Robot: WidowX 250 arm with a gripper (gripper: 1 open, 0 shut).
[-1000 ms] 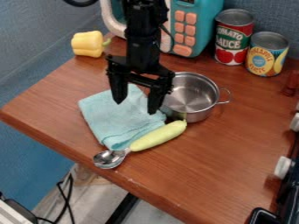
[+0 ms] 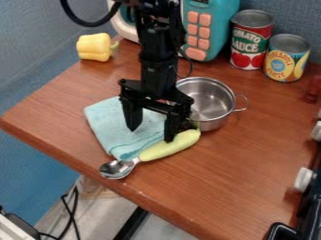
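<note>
My black gripper [image 2: 156, 111] hangs low over the light blue cloth [image 2: 111, 125], its fingers pointing down at the cloth's right part, just left of a steel pot [image 2: 212, 99]. Whether it is open or shut on anything is hard to make out. A metal spoon with a pale yellow-green handle [image 2: 168, 148] lies along the cloth's front edge, its bowl at the front left.
A yellow pepper [image 2: 96, 46] is at the back left. Two cans, red [image 2: 250, 40] and yellow [image 2: 286, 58], stand at the back right by a teal toy microwave [image 2: 204, 26]. The right middle of the wooden table [image 2: 251, 159] is clear.
The gripper has shifted slightly and sits a little lower over the cloth. The objects on the table look unmoved.
</note>
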